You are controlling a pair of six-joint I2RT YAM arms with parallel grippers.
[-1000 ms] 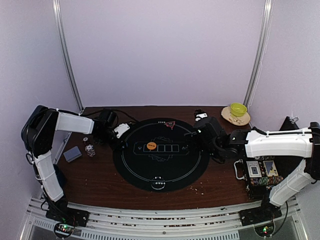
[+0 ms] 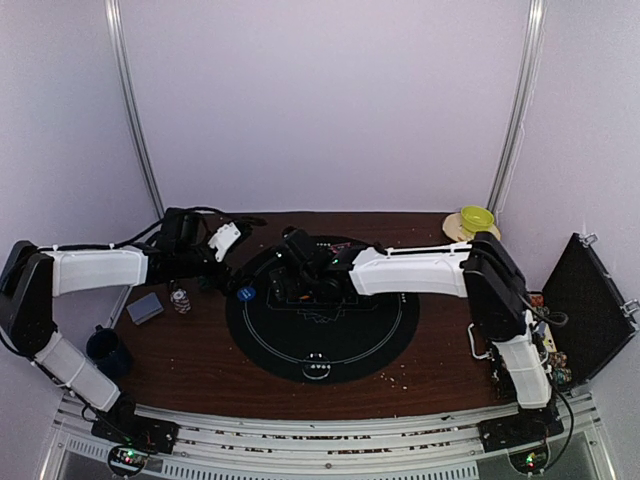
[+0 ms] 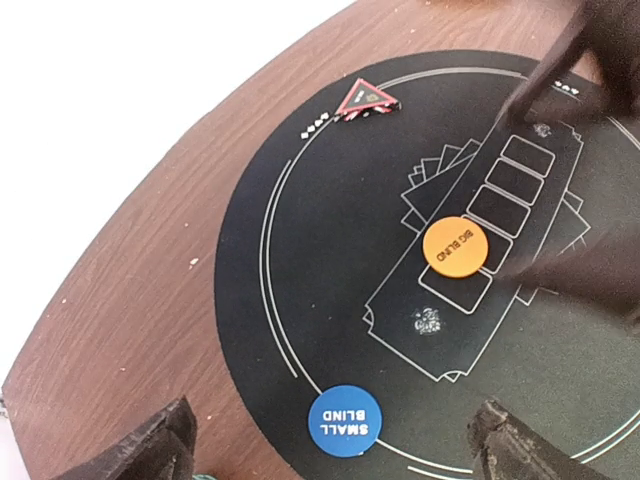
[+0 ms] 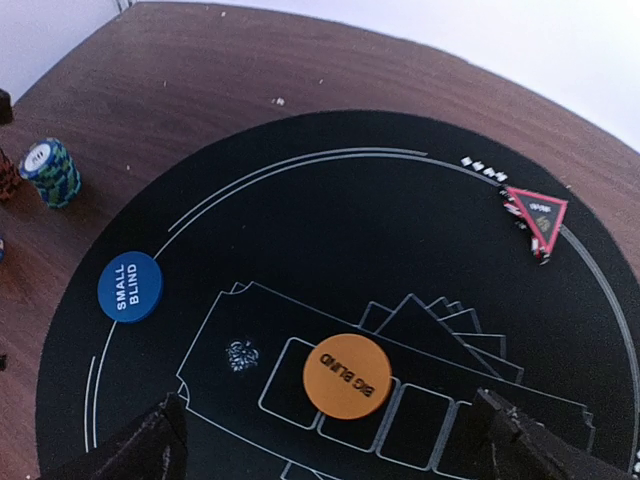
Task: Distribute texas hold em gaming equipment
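Note:
A blue SMALL BLIND disc [image 3: 345, 421] lies flat near the left edge of the round black poker mat [image 2: 340, 362]. The orange BIG BLIND disc [image 4: 347, 376] rests on the printed card boxes at the mat's middle. My left gripper stands open above the blue disc, apart from it. Over the mat's centre my right gripper is open too, with the orange disc beneath and nothing held. A red-edged triangular marker [image 4: 536, 218] sits at the mat's far edge. In the top view, the right arm hides most of the orange disc.
Chip stacks [image 4: 52, 172] and a card box [image 2: 145, 308] stand left of the mat, near a dark mug [image 2: 108, 352]. An open case [image 2: 590, 310] lies at the right, behind it a plate with a yellow-green bowl [image 2: 476, 218]. The mat's front has a black disc lying on it.
The right arm has swung left from the mat's right side to over its middle. My left gripper has drawn back up and left, leaving the blue disc visible on the mat.

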